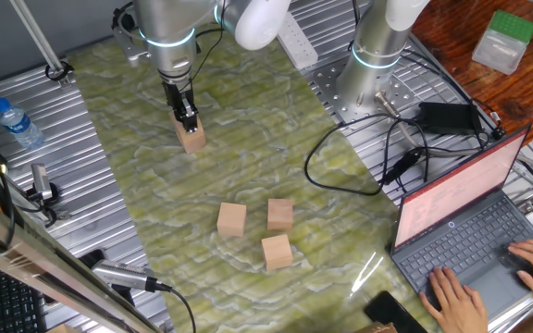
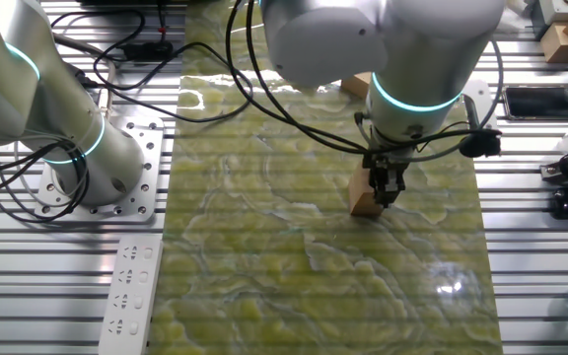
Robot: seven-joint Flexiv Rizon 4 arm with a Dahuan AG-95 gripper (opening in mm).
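My gripper (image 1: 188, 123) points down at the upper left of the green marbled mat in exterior view 1, its black fingers at the top of a wooden block (image 1: 192, 142). Seen from exterior view 2, the gripper (image 2: 388, 187) is right beside that block (image 2: 365, 195) and partly covers it. Whether the fingers grip the block or only stand against it cannot be made out. Three more wooden cubes lie apart from it near the mat's middle: a left one (image 1: 231, 219), a right one (image 1: 280, 215) and a front one (image 1: 277, 252).
My own arm's base (image 1: 370, 79) stands right of the mat, with a black cable (image 1: 317, 153) looping onto the mat's edge. Someone's hands rest on a laptop (image 1: 461, 222) at the lower right. Around the gripper's block the mat is clear.
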